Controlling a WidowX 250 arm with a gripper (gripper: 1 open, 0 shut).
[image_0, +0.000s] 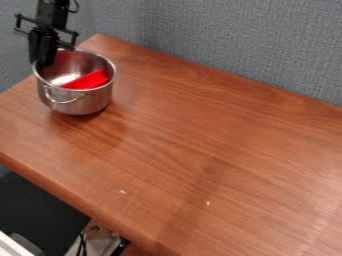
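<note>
A steel pot with a side handle stands near the left end of the wooden table, a red object lying inside it. My black gripper reaches down at the pot's back-left rim, its tips partly hidden by the rim. Whether the fingers are shut on the rim is hard to make out.
The table is bare across its middle and right. A grey padded wall runs behind it. Dark floor and some cables lie beyond the front-left edge.
</note>
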